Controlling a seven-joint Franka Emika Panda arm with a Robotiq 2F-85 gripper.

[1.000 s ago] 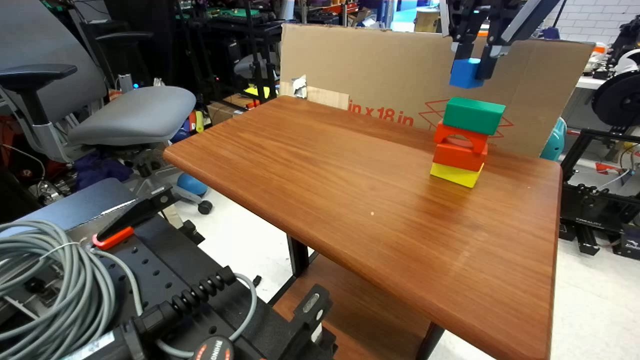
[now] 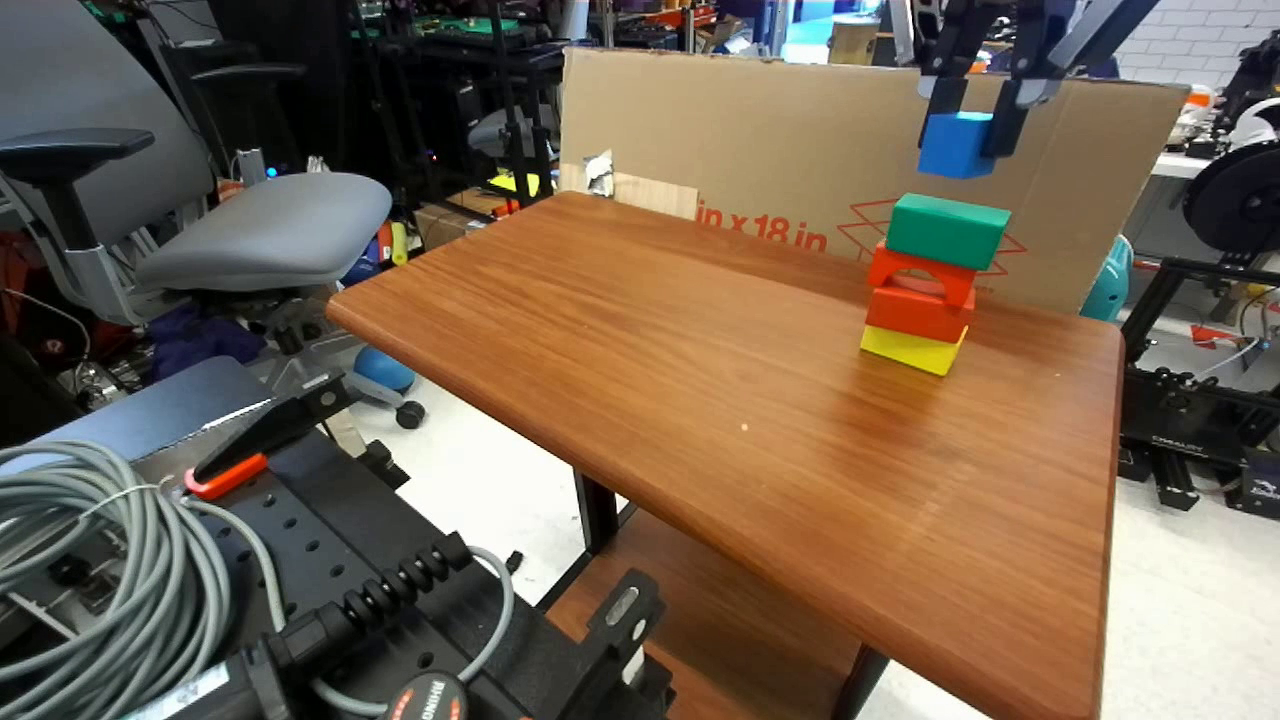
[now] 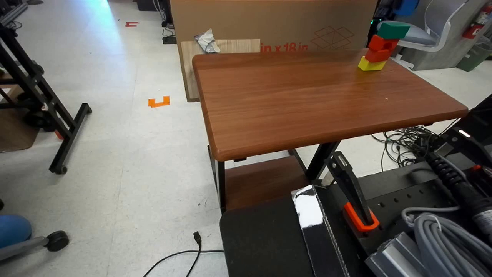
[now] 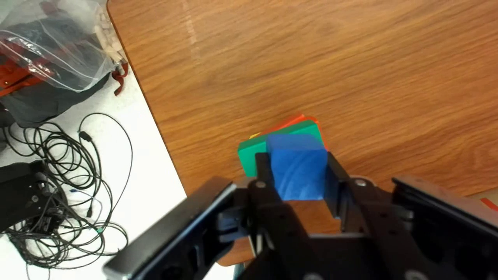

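Observation:
Between the fingers of my gripper (image 2: 969, 126) is a blue block (image 2: 955, 145), held in the air above a stack. A gap shows between this block and the green block (image 2: 948, 230) on top of the stack. Beneath the green one come a red arch (image 2: 921, 274), a red block (image 2: 919, 310) and, on the table, a yellow block (image 2: 912, 348). From the wrist view, the blue block (image 4: 298, 168) hides part of the green block (image 4: 252, 154). The stack looks a little uneven but stands upright in exterior view 2, where my gripper does not show.
The wooden table (image 2: 672, 348) is bare apart from the stack. Behind it rises a large cardboard sheet (image 2: 744, 132). In the wrist view, a table edge runs close to the stack, with cables (image 4: 70, 186) on the floor beyond.
My gripper and the blue block have shifted slightly to the right in exterior view 1. The stack has stayed where it was.

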